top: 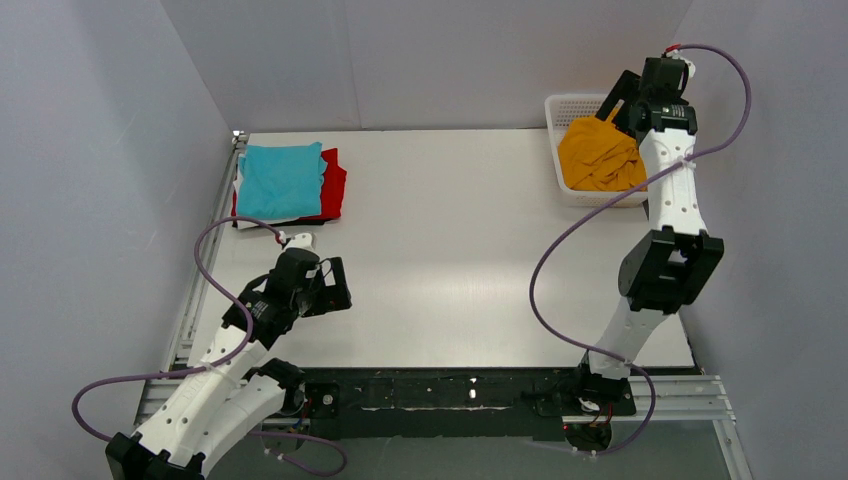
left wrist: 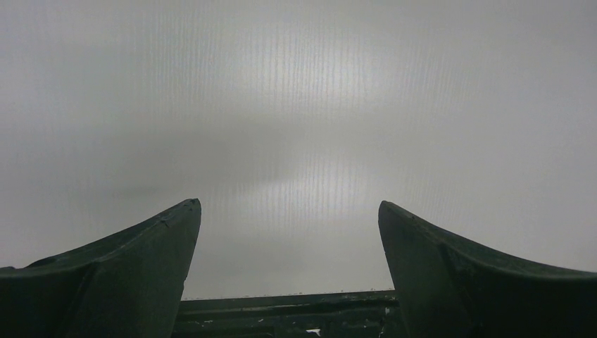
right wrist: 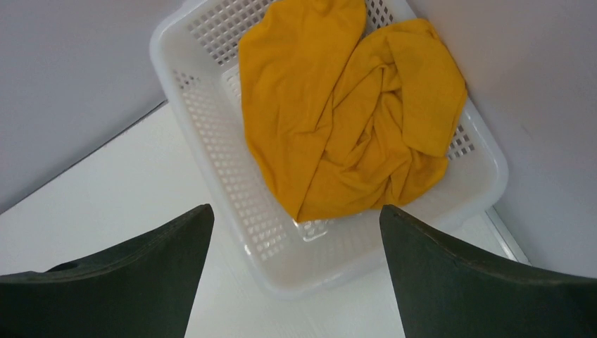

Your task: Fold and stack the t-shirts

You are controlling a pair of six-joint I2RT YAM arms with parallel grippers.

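Observation:
A crumpled orange t-shirt (right wrist: 303, 98) lies inside the white basket (right wrist: 204, 151) at the back right of the table. Above the basket is my right gripper, open, its fingers (right wrist: 155, 260) wide apart with no cloth between them. At the back left sits a stack of folded shirts, a turquoise one (top: 280, 180) on top and a red one (top: 334, 185) showing beneath. My left gripper hangs open over the front left of the table, in front of the stack, with bare tabletop and the dark rail at the table's front edge in its view.
The middle of the white table (top: 450, 250) is clear. Grey walls close in the back and both sides, and the right wall (right wrist: 535, 105) stands close beside the basket. A purple cable (top: 560, 240) loops over the table from the right arm.

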